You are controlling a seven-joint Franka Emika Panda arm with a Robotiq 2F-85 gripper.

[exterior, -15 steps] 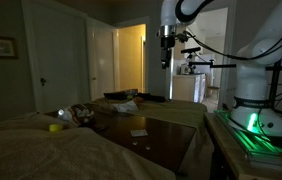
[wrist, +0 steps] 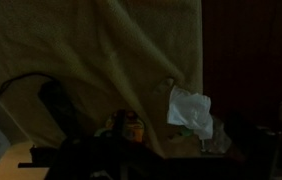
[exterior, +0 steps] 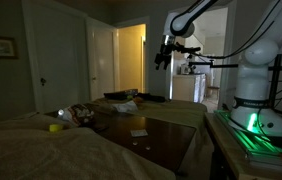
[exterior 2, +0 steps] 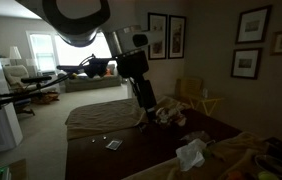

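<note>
My gripper (exterior: 163,62) hangs high above the far end of the table, fingers pointing down, with no object seen between them. It stands open and well clear of everything below. In the wrist view its dark fingers show only dimly at the bottom. Beneath it lies a crumpled white cloth (wrist: 189,108), at the border of a tan cover (wrist: 121,50) and a dark brown surface (wrist: 246,50). A small item with orange on it (wrist: 133,128) is partly hidden in shadow. On the brown surface rests a small white card (exterior: 139,133).
A cluttered heap (exterior: 79,114) and a yellow object (exterior: 55,127) are on the left of the table. Several dim items lie near the white cloth (exterior 2: 191,154). Much of the brown surface (exterior: 166,145) is bare.
The arm's end has swung and tilted: upright a second ago, it now slants, with the gripper slightly further left in exterior view 1. Objects on the table look unmoved.
</note>
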